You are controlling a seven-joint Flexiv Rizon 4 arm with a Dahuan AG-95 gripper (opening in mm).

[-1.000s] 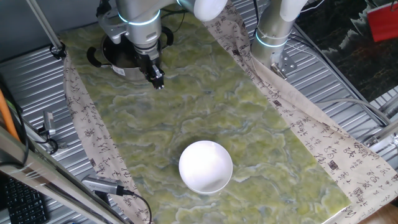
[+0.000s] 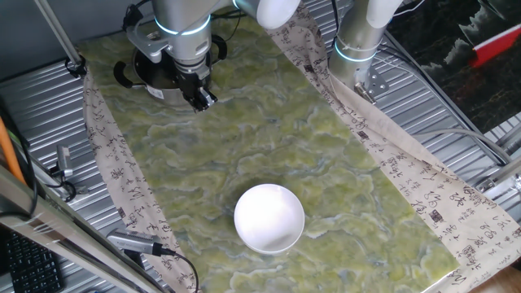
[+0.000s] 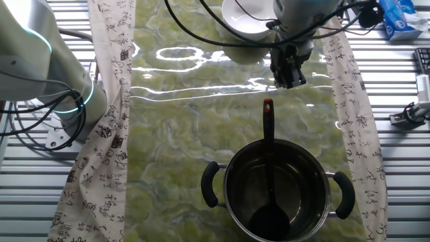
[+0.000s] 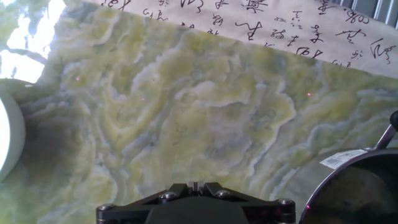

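Observation:
My gripper point(image 2: 208, 104) hangs over the green marbled mat in front of the pot. Its two fingertips meet in the wrist view point(image 4: 196, 188), shut, with nothing visible between them. The dark steel pot point(image 3: 232, 191) has two black handles, and a black ladle point(image 3: 269, 124) with a red tip leans in it, its handle over the rim. Past the gripper, on the far side from the pot in exterior view 2, sits a white bowl point(image 2: 269, 218); it looks empty. Only the pot's edge shows at lower right in the wrist view, and the bowl's edge at left.
Bare mat point(image 2: 244, 146) lies between pot and bowl. A cream cloth with dark writing point(image 2: 391, 163) runs along the mat's sides. My own arm's base point(image 2: 356, 57) stands at the table edge. Black cables point(image 3: 228, 40) loop around my arm.
My gripper has turned slightly, its fingertips drawing back a little toward the pot in exterior view 1. Pot and bowl stay put. A red object at the upper right edge has shifted.

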